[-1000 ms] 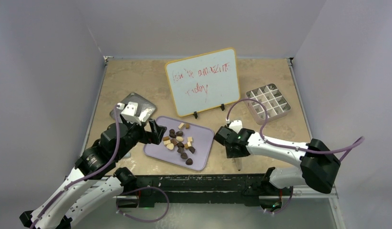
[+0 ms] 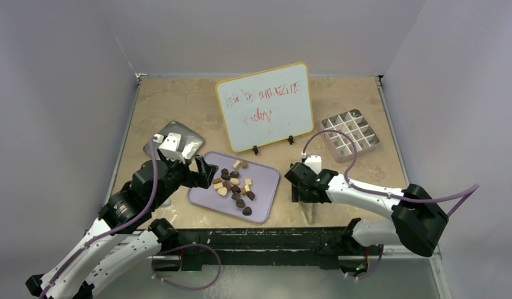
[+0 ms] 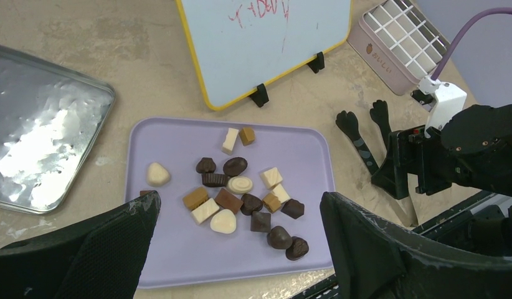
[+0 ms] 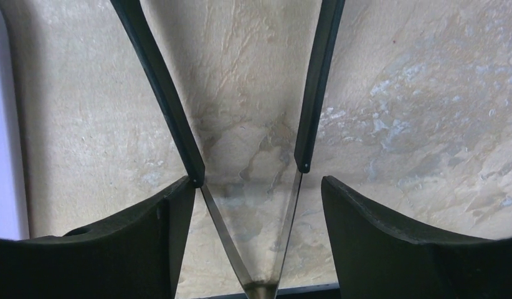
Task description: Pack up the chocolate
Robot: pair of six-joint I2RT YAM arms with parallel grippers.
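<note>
Chocolates (image 3: 225,221) of white, caramel and dark colour lie grouped on a lilac tray (image 2: 206,196). A compartment box (image 2: 357,142) with white dividers stands at the right. Tongs (image 4: 312,106) with black arms lie on the table right of the tray, beneath my right gripper, whose fingers are part apart around the tongs' lower metal section, not visibly gripping it. My left gripper is open above the tray, nothing between its fingers.
A metal tray (image 3: 42,137) lies at the left. A whiteboard (image 2: 263,106) on black stands is behind the lilac tray. Bare table surrounds the tongs and lies between them and the box.
My right arm has shifted slightly to the right in the top view over the tongs. My left arm and the chocolates are unchanged.
</note>
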